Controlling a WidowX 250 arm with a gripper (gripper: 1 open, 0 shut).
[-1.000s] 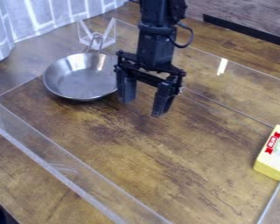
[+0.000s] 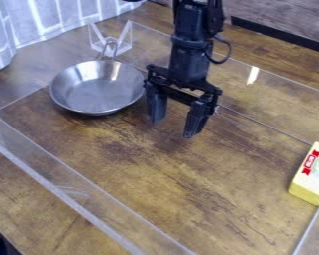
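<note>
My black gripper [image 2: 177, 108] hangs over the wooden table, open, with its two fingers apart and nothing visible between them. A steel pan [image 2: 93, 90] lies just left of it. A yellow box [image 2: 309, 177] with a red label lies at the right edge, well away from the gripper.
A clear plastic stand [image 2: 109, 38] stands behind the pan. A white cloth [image 2: 36, 22] covers the back left, and clear strips run along the left and right sides of the table. The front middle of the table [image 2: 162, 199] is bare.
My gripper has moved slightly to the right over the last second. The pan and the yellow box stay where they were.
</note>
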